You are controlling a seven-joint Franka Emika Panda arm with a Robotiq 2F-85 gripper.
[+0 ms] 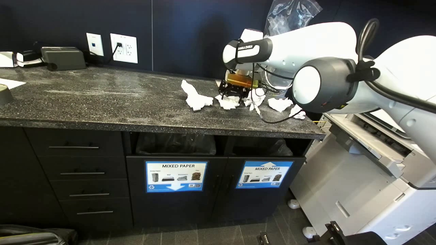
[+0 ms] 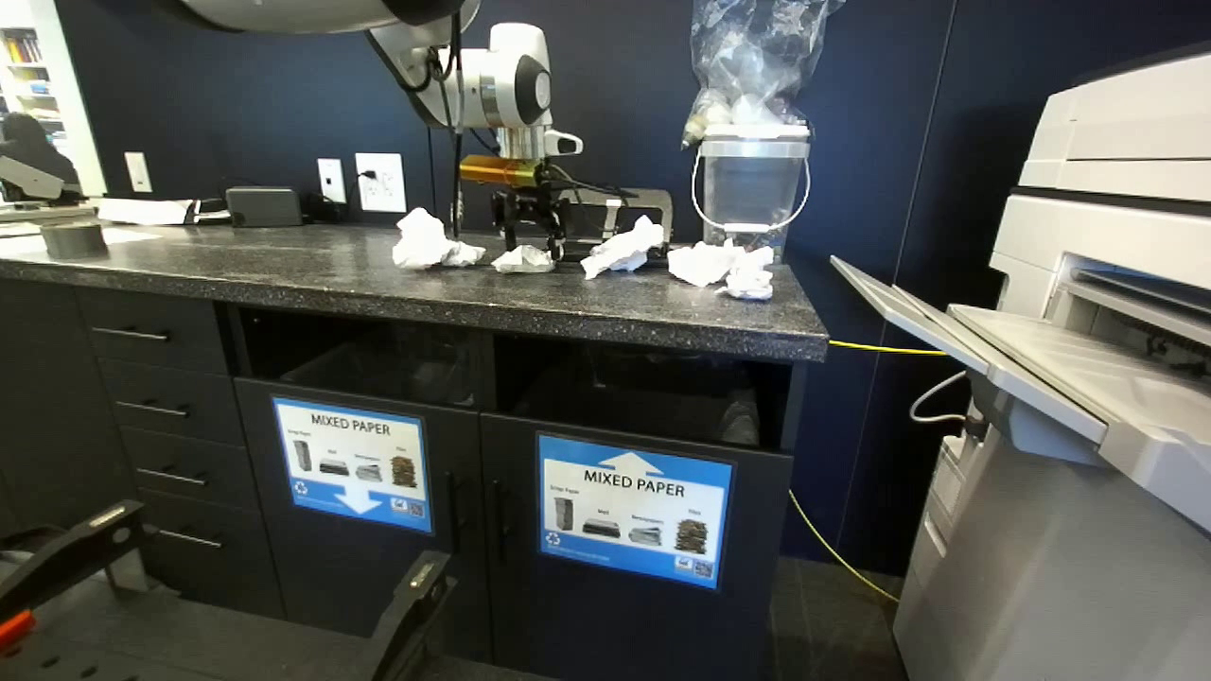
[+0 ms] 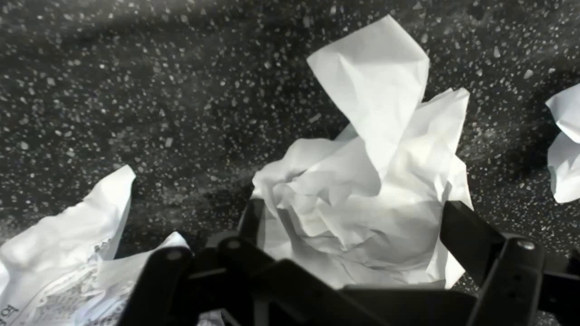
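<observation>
Several crumpled white papers lie in a row on the dark speckled counter. My gripper is open over one crumpled paper (image 3: pixel 359 190), a finger on either side of it in the wrist view. In the first exterior view the gripper (image 1: pixel 231 94) sits low at the second paper from the left (image 1: pixel 229 103). The second exterior view has the gripper (image 2: pixel 534 240) close above the counter, its fingers around that small paper (image 2: pixel 524 261). Whether the fingers touch the paper I cannot tell.
Neighbouring papers flank the gripper: a printed one (image 3: pixel 70 244) on the right, another (image 3: pixel 566 152) on the left. A clear bucket (image 2: pixel 755 187) with a plastic bag on top stands behind. Two open bin slots (image 2: pixel 636 386) lie below the counter's front edge. The counter's left half is mostly clear.
</observation>
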